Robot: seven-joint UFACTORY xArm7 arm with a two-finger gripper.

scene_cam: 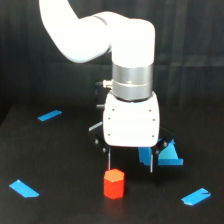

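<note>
A red block (114, 184) with a hexagonal outline rests on the dark table in front of the arm. My gripper (131, 164) hangs below the white hand, its thin dark fingers spread well apart, and nothing shows held between them. The left finger comes down close above and behind the red block; whether they touch I cannot tell. The right finger stands clear of the block, in front of a blue object (168, 156) that is partly hidden by the hand.
Blue tape strips mark the table: one at the back left (49, 115), one at the front left (24, 188) and one at the front right (196, 197). The left side of the table is otherwise bare.
</note>
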